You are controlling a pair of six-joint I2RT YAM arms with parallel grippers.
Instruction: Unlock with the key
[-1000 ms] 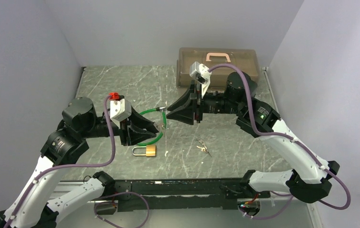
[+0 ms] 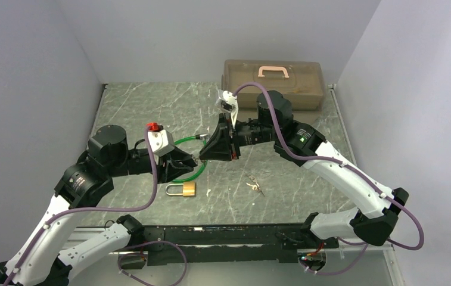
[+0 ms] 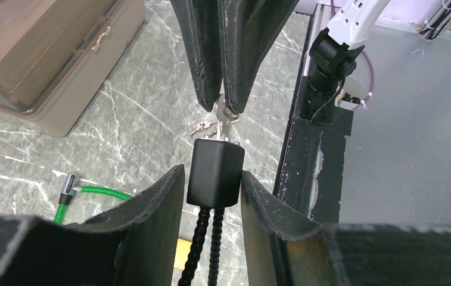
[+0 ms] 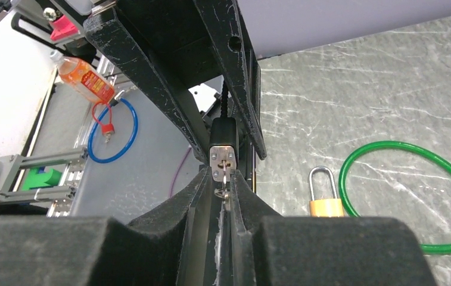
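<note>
My left gripper (image 2: 190, 164) is shut on a small black lock body (image 3: 214, 173) with a metal top, its two black cords hanging down. A key (image 4: 224, 182) stands upright in that top. My right gripper (image 2: 204, 156) is at the key's head, its fingertips on either side of it; whether they grip it is unclear. A brass padlock (image 2: 188, 189) and a green cable lock (image 2: 199, 171) lie on the marble surface (image 2: 133, 101), with loose keys (image 2: 254, 186) to their right.
A translucent brown toolbox (image 2: 300, 86) stands at the back right. Walls enclose the back and both sides. The front edge of the surface runs along both arm bases. The right middle of the surface is mostly clear.
My right gripper has moved left and down to the key at the left gripper. The left gripper has shifted slightly right.
</note>
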